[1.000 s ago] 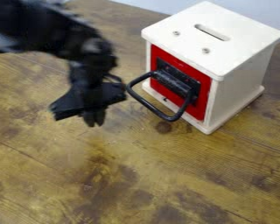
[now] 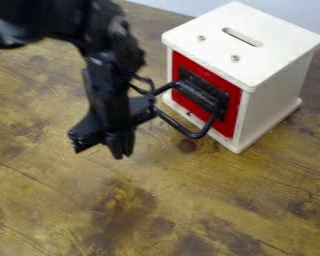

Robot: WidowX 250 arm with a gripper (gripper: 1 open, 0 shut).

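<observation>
A white wooden box point(image 2: 272, 75) with a slot in its top stands at the upper right, a red panel point(image 2: 224, 124) on its front. A black handle point(image 2: 170, 119) sticks out from a dark fitting on that panel, toward the left. My black gripper point(image 2: 120, 148) points down over the wooden floor, just left of the handle and below its outer end, blurred, with its fingers close together and nothing visible between them. Whether it touches the handle is unclear.
The wooden surface point(image 2: 83, 210) is bare to the left and in the foreground. A pale wall point(image 2: 190, 5) runs along the back behind the box.
My arm and gripper are further right and down, closer to the handle, than a second ago. The box stayed put.
</observation>
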